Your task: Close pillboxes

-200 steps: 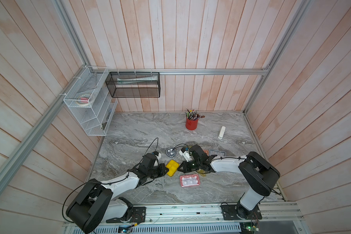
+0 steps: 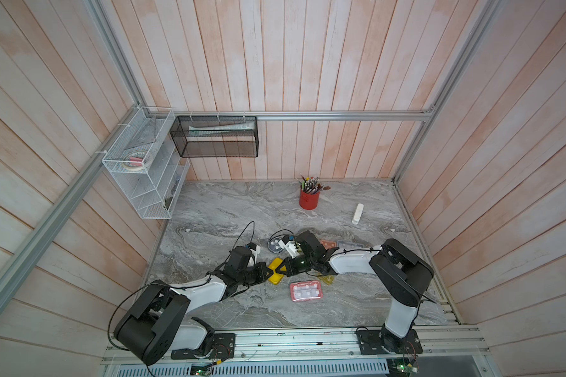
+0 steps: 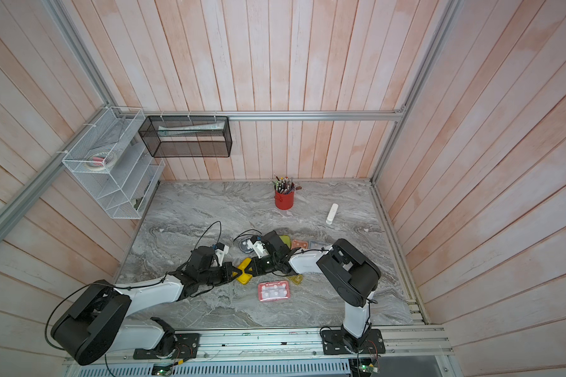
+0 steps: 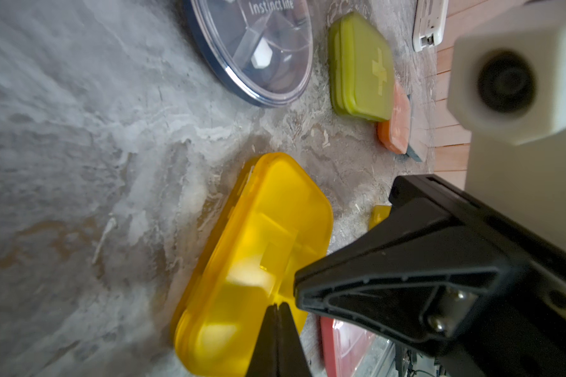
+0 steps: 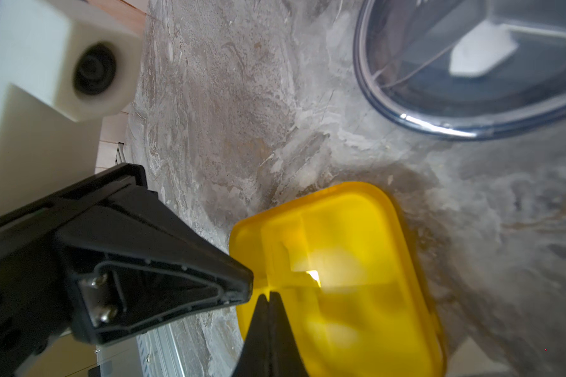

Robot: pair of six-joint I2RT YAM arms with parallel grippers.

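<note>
A yellow translucent pillbox (image 4: 283, 213) lies on the marbled table between my two grippers, its inner dividers showing faintly through the top. Its lid lies over the base in the left wrist view; whether it is latched I cannot tell. My left gripper is shut at the pillbox's left side, and my right gripper is shut with its tips over the box's right part. Nothing shows between either pair of fingers; contact with the box is hard to judge. Nearby are a round clear-lidded pillbox (image 4: 264, 50), a green pillbox (image 4: 364, 69) and a pink one (image 2: 305, 290).
An orange case (image 4: 396, 119) and a grey one lie beyond the green pillbox. Another yellow item (image 2: 326, 279) sits partly under the right arm. A red pen cup (image 2: 308, 199) and white object (image 2: 357, 213) stand farther back. The table's left rear is clear.
My right gripper has moved left, from beside the yellow pillbox to over its right part. The left gripper has barely shifted. The yellow box stays in about the same place.
</note>
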